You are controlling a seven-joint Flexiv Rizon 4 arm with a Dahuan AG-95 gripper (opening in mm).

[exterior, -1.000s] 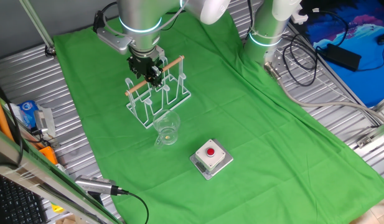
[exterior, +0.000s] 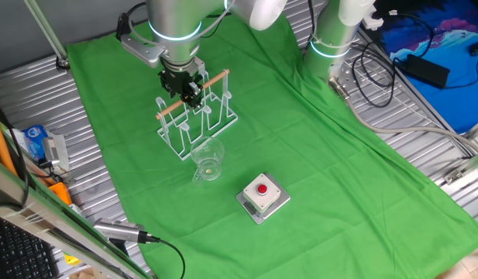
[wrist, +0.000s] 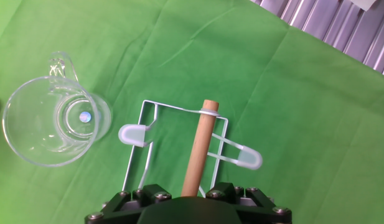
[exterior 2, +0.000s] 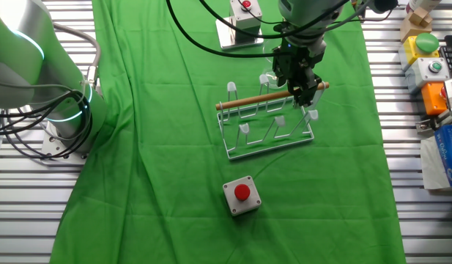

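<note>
My gripper (exterior: 194,99) is at the wooden bar (exterior: 215,80) of a white wire cup rack (exterior: 183,147), towards one end of it. In the wrist view the bar (wrist: 199,149) runs down between the two black fingers. Their tips are hidden, so I cannot tell whether they close on the bar. The rack (exterior 2: 269,152) stands upright on the green cloth. A clear glass mug (wrist: 58,121) with a handle stands beside the rack, apart from the gripper; in exterior view 2 it is mostly hidden behind the arm.
A box with a red button (exterior: 262,190) sits on a metal plate near the mug. Another red-button box (exterior 2: 242,194) lies on the rack's other side. Cables and my own arm's base (exterior 2: 64,110) stand at the cloth's edge. Much of the green cloth (exterior: 339,209) is bare.
</note>
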